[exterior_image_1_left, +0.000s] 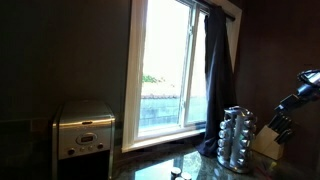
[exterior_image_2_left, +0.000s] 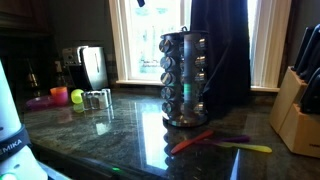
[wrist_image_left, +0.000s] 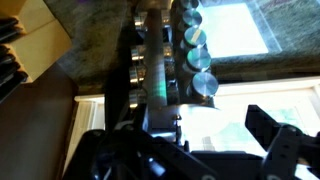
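Observation:
My gripper is open in the wrist view, its two dark fingers wide apart with nothing held between them. The spice rack (wrist_image_left: 155, 55), a tall carousel of silver-lidded jars, shows beyond the fingers. In exterior view 1 the gripper (exterior_image_1_left: 280, 127) hangs at the right, above and beside the spice rack (exterior_image_1_left: 236, 142) and apart from it, near the wooden knife block (exterior_image_1_left: 268, 142). The rack (exterior_image_2_left: 185, 80) stands upright on the dark counter in exterior view 2.
Red (exterior_image_2_left: 192, 141) and yellow (exterior_image_2_left: 245, 147) utensils lie before the rack, left of the knife block (exterior_image_2_left: 300, 115). Small jars (exterior_image_2_left: 98, 99), a pink cup (exterior_image_2_left: 60, 97) and a toaster-like appliance (exterior_image_2_left: 92, 66) stand at the left. The counter (exterior_image_2_left: 130, 135) between them and the rack is clear. A dark curtain (exterior_image_1_left: 217, 70) hangs behind.

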